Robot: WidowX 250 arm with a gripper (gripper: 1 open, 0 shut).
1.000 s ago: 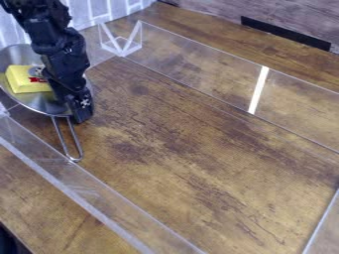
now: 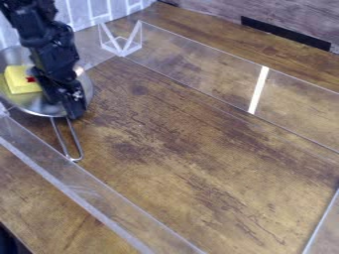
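Observation:
At the left edge of the camera view a metal pan [image 2: 38, 105] with a long wire-like handle [image 2: 75, 155] lies on the wooden table, holding a yellow block [image 2: 19, 79] with a small red spot. My black gripper [image 2: 69, 101] is down at the pan's right side, over or in it. Its fingertips are dark and blurred, so whether it is open or shut, or on anything, I cannot tell.
Clear plastic barriers border the work area [image 2: 199, 159] along the back, right and front left. A clear bracket [image 2: 122, 40] stands at the back left. The wooden middle of the table is free.
My gripper has shifted very slightly to the left over the last second. The pan and yellow block look almost unchanged.

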